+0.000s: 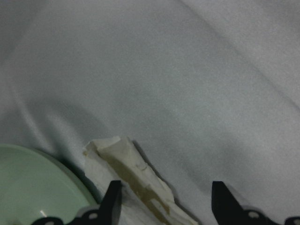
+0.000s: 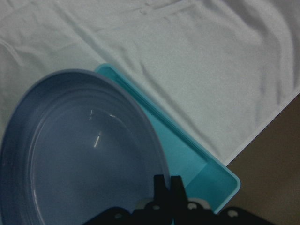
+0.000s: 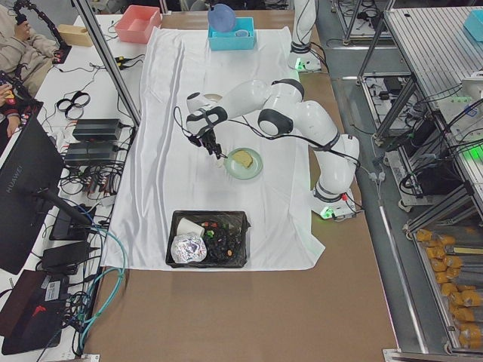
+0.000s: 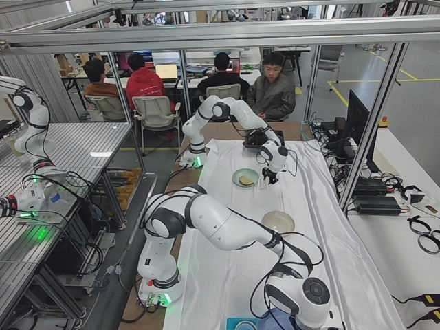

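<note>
My left gripper stands open over a crumpled, stained paper scrap (image 1: 136, 178) beside the green plate (image 1: 33, 187), which holds a yellow food piece (image 3: 241, 158). My right gripper is shut on the rim of a blue plate (image 2: 84, 150), raised over the cyan tray (image 2: 206, 173). A beige bowl (image 4: 278, 222) sits on the white cloth, partly hidden by my left arm in the camera left view.
A black crate (image 3: 207, 256) with foil and other items is at one end of the cloth (image 3: 189, 181). A pink bin (image 3: 138, 23) stands on the side table. Cloth around the green plate is mostly clear.
</note>
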